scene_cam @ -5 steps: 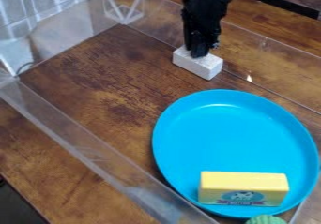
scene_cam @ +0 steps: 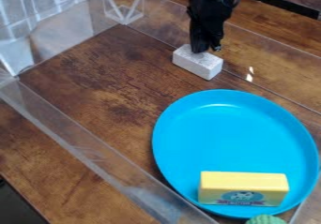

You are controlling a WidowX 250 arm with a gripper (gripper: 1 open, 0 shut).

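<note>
My black gripper [scene_cam: 204, 42] reaches down from the top of the view, its tips at the upper end of a white block [scene_cam: 198, 65] near the back of the clear-walled enclosure. The tips look shut; whether they touch the block is hard to tell.
A blue plate [scene_cam: 213, 134] takes up the front right, with a yellow box [scene_cam: 243, 181] on it. A green object [scene_cam: 266, 219] shows at the bottom edge. The wooden floor on the left is bare, bounded by transparent walls [scene_cam: 88, 143].
My gripper has shifted very slightly since a second ago, staying over the white block. The block and plate look unmoved.
</note>
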